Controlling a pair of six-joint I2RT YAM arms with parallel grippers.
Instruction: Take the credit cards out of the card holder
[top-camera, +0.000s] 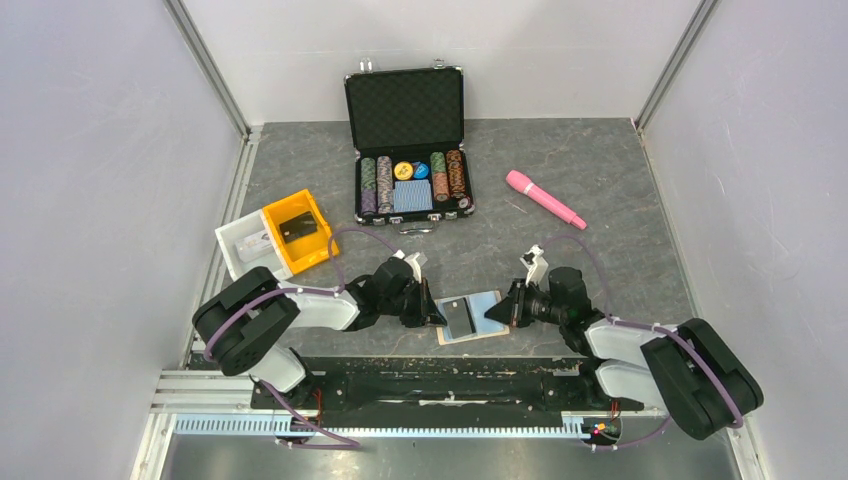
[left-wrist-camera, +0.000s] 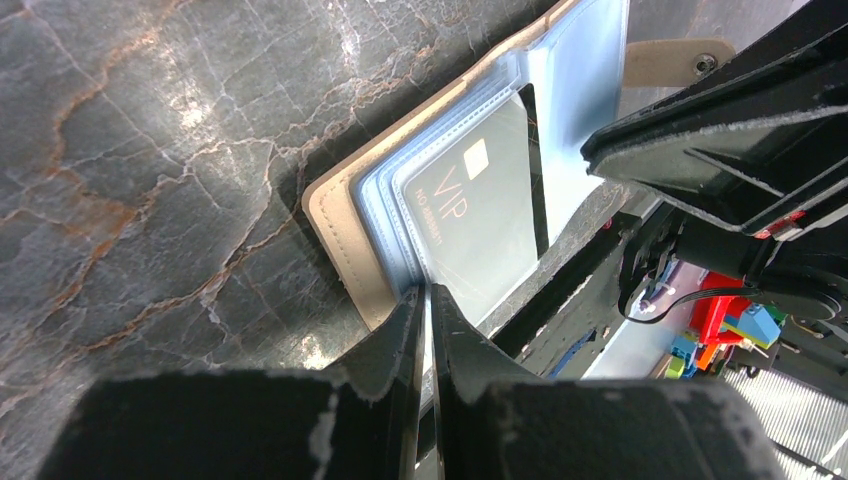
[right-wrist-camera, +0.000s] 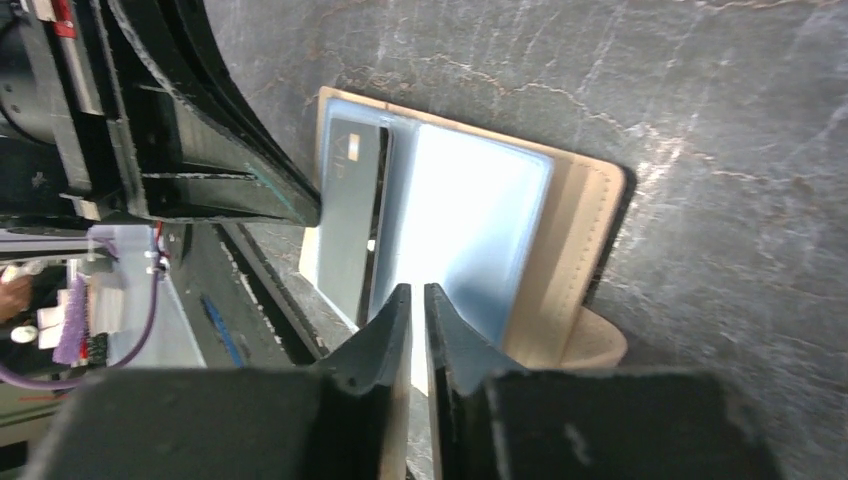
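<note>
The card holder (top-camera: 487, 325) lies open near the table's front edge, its tan cover (right-wrist-camera: 568, 255) showing around pale blue clear sleeves. A grey VIP card (left-wrist-camera: 478, 200) sits in the left-hand sleeves, with a dark strip along its right edge. My left gripper is shut on the sleeve edge at the holder's left side. Over the right-hand sleeve (right-wrist-camera: 470, 215), my right gripper stands slightly open, a narrow gap between its fingertips; no card shows there.
To the left, a white and orange tray (top-camera: 323, 258) has a dark card (top-camera: 298, 227) in its orange part. An open poker chip case (top-camera: 410, 110) stands at the back, and a pink microphone (top-camera: 545, 200) lies on the right. The middle of the table is clear.
</note>
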